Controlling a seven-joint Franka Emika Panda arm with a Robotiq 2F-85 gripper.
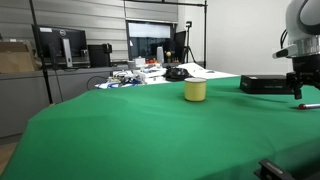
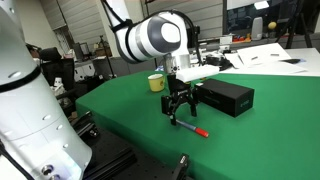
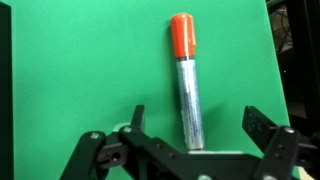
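A marker with a red cap and silver barrel lies on the green table. In the wrist view its barrel runs down between the fingers of my open gripper, untouched as far as I can see. From the second exterior view, my gripper hangs just over the barrel end, and the red cap points toward the front right. The first exterior view catches only part of the marker at the right edge, below the fingers.
A black box sits behind the marker. The yellow cup stands farther off on the table. Papers and clutter lie at the far side. Much of the green surface is bare.
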